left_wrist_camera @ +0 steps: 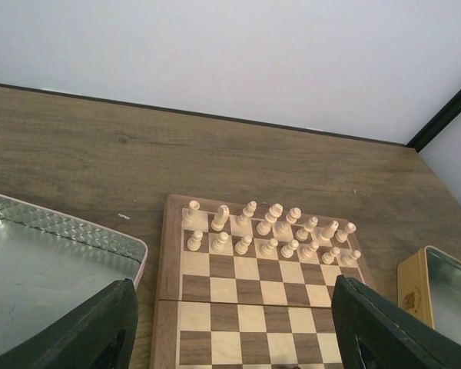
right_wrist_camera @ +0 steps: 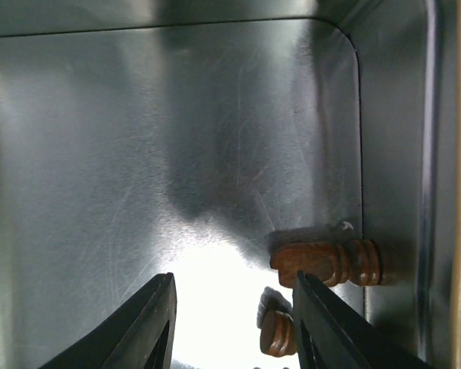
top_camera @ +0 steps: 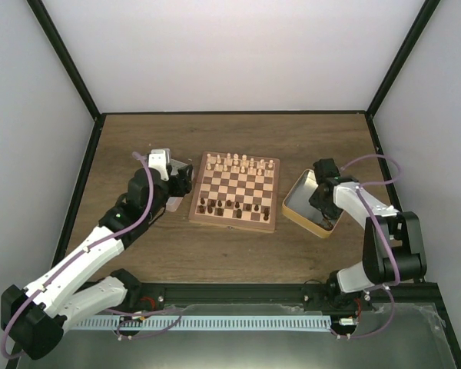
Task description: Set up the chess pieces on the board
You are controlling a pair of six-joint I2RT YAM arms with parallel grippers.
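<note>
The chessboard [top_camera: 234,188] lies mid-table, light pieces in rows at its back, dark pieces near its front. My right gripper is open inside the tan-rimmed metal box [top_camera: 296,215], with nothing between its fingers. A dark wooden piece [right_wrist_camera: 315,261] lies on its side by the box's wall, just beyond the fingertips; a smaller one [right_wrist_camera: 275,334] sits beside the right finger. My left gripper hangs open and empty at the left of the board, over a metal tray [left_wrist_camera: 54,292].
Bare wooden table [top_camera: 238,257] lies in front of and behind the board. Dark frame rails and walls border the table at the back and sides.
</note>
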